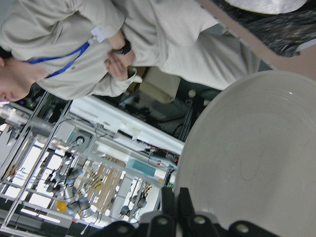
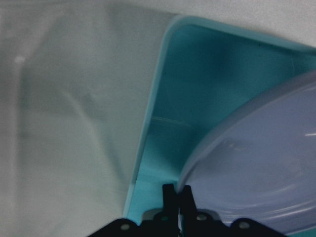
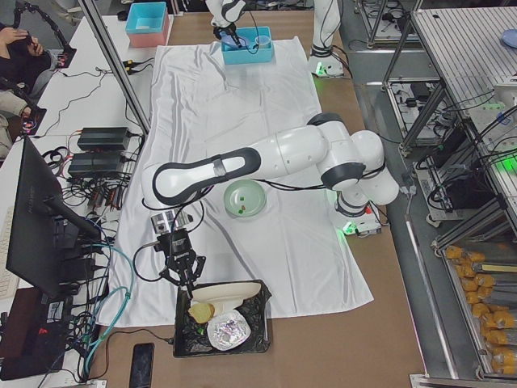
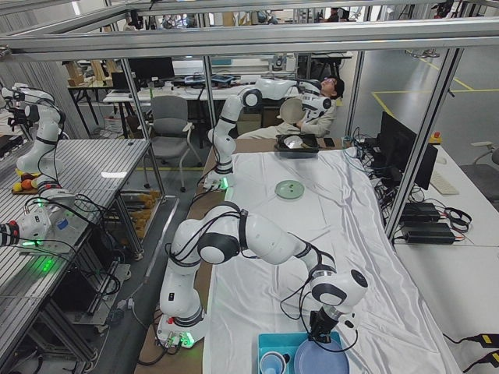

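My left gripper is shut on the rim of a cream plate (image 1: pixel 237 148), which stands tilted above a black tray (image 3: pixel 182 343) holding a foil-covered item (image 3: pixel 229 330) and a small yellowish disc (image 3: pixel 201 312). My right gripper is shut on the rim of a blue plate (image 2: pixel 252 163) in a teal bin (image 2: pixel 207 54) at the opposite end of the table. A blue cup (image 4: pixel 271 365) sits in that bin beside the plate.
A green plate (image 3: pixel 245 199) lies mid-table on the white cloth (image 3: pixel 258 97), which is otherwise clear. A monitor and cables crowd the side table. A seated person is behind the black tray.
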